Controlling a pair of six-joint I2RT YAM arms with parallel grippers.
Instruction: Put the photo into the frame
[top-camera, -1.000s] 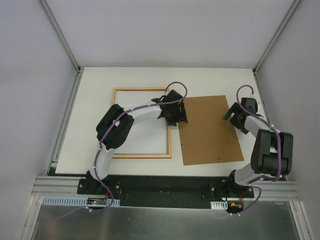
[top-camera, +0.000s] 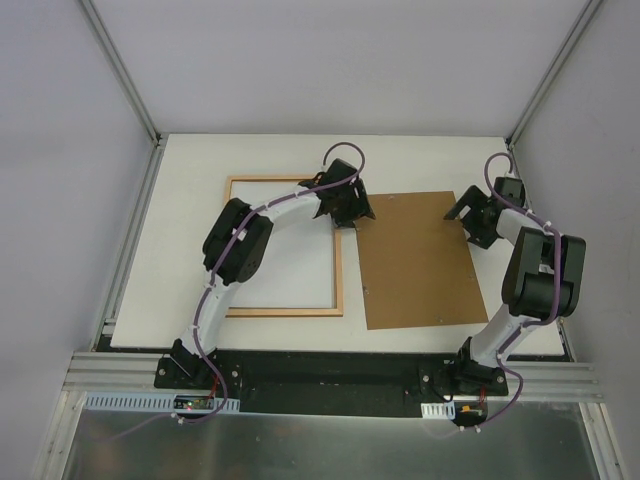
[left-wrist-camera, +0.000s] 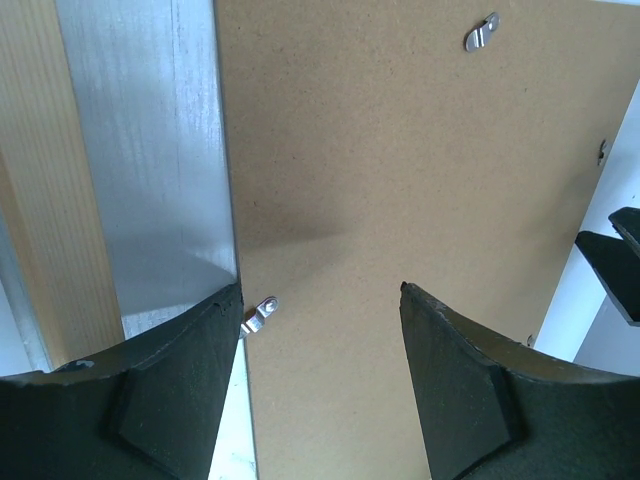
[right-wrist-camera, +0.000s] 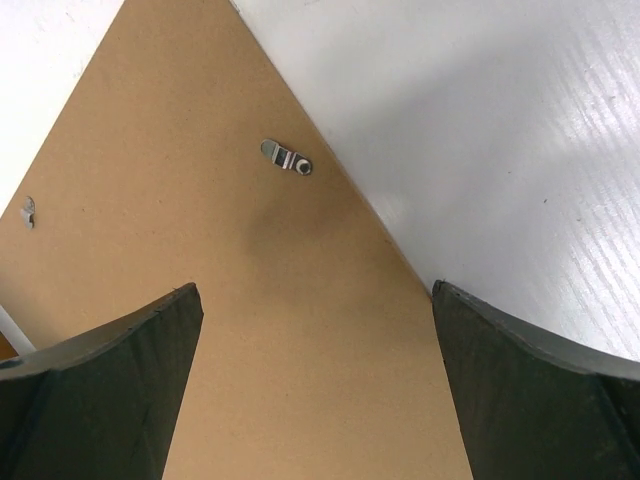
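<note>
The brown board (top-camera: 415, 270) with small metal clips lies flat on the right half of the table. To its left rests a wooden frame (top-camera: 338, 290) around a white area; whether a photo lies there, I cannot tell. My left gripper stands open over the board's left edge, one fingertip close beside a metal clip (left-wrist-camera: 262, 314). Over the board's right edge, my right gripper is open too, its fingers on either side of that edge. Nothing shows held between either pair of fingers. Part of the frame's right bar is hidden beneath the left arm in the top view.
A narrow strip of white table (top-camera: 349, 300) separates frame and board. Another clip (right-wrist-camera: 287, 158) sits near the board's right edge. Bare table lies behind both pieces and left of the frame. A grey wall (top-camera: 610, 200) rises close to the right arm.
Both grippers have shifted a little toward the back of the table along the board's side edges. The board and the frame look unmoved.
</note>
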